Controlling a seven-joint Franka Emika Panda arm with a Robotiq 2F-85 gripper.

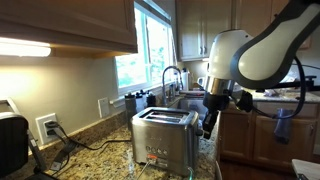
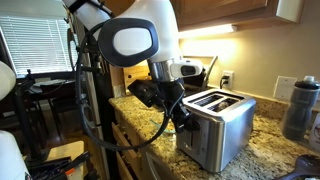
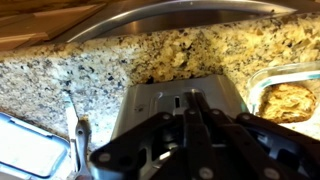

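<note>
A silver toaster (image 1: 166, 139) with slots on top stands on the granite counter; its near end also shows as a grey casing (image 3: 160, 97) in the wrist view. My gripper (image 1: 208, 128) is low beside the toaster's right end. From the other side, the gripper (image 2: 181, 120) appears close against the toaster (image 2: 218, 130). In the wrist view, the dark fingers (image 3: 192, 108) look drawn together over the end of the casing. Whatever may lie between them is hidden, and contact with the toaster cannot be made out.
A glass dish of food (image 3: 288, 100) stands to the right in the wrist view. At the left lie a slim utensil (image 3: 73, 130) and a white-framed tray (image 3: 30, 148). A bottle (image 2: 300, 108) is beyond the toaster. The counter (image 3: 100, 62) has bare patches around it.
</note>
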